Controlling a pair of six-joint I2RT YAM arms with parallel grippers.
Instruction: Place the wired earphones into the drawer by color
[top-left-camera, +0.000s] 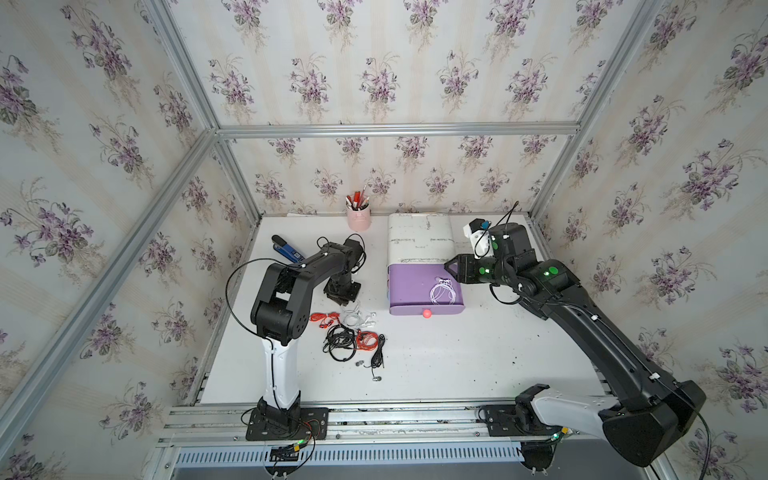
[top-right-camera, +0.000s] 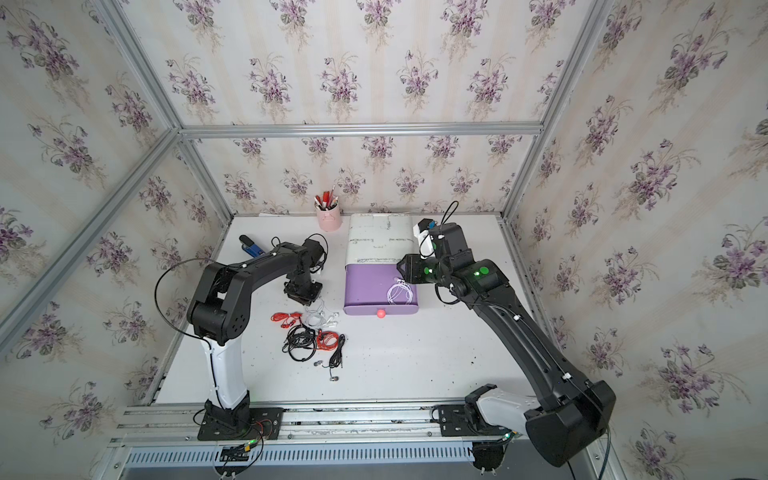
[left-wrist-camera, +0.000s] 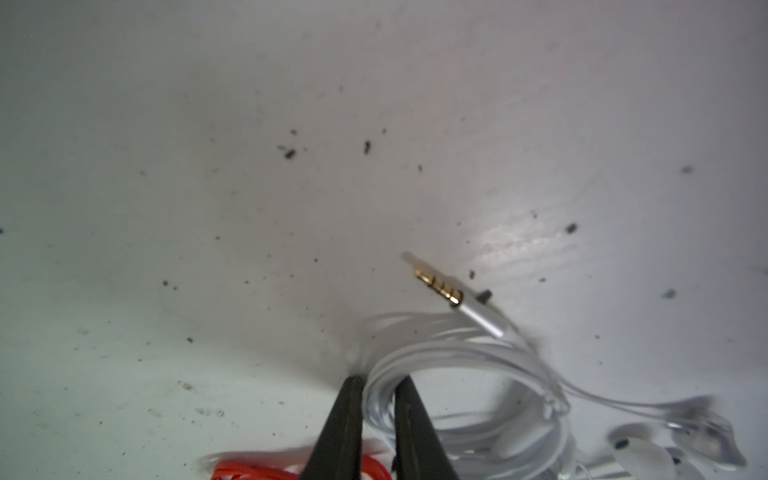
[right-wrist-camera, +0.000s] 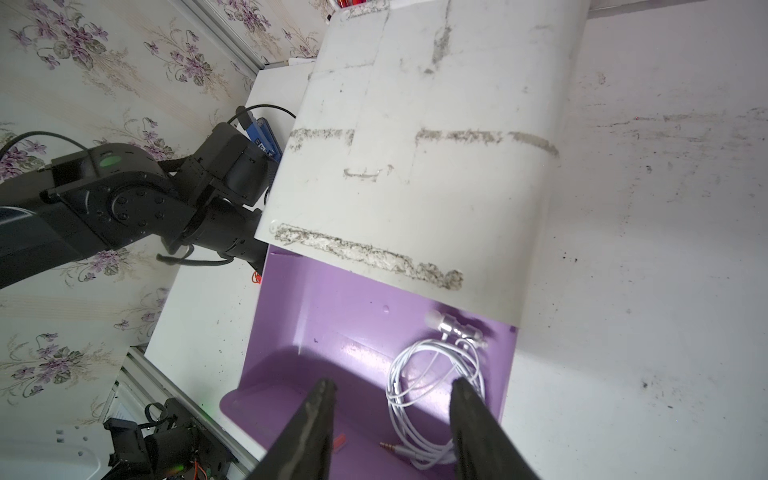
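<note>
My left gripper is down at a coiled white earphone cable (left-wrist-camera: 456, 358), its fingertips close together at the loop's left side; whether they grip it is unclear. Red earphones (top-left-camera: 324, 317) and black earphones (top-left-camera: 340, 340) lie nearby. The purple drawer (top-right-camera: 364, 280) is pulled out, with white coiled earphones (right-wrist-camera: 416, 428) inside. My right gripper hovers over that drawer, fingers apart, open, with nothing between them.
A white cabinet top (right-wrist-camera: 408, 192) stands behind the drawer. A pink pen cup (top-left-camera: 358, 218) and a blue tool (top-left-camera: 288, 249) are at the back left. The table's front right is clear.
</note>
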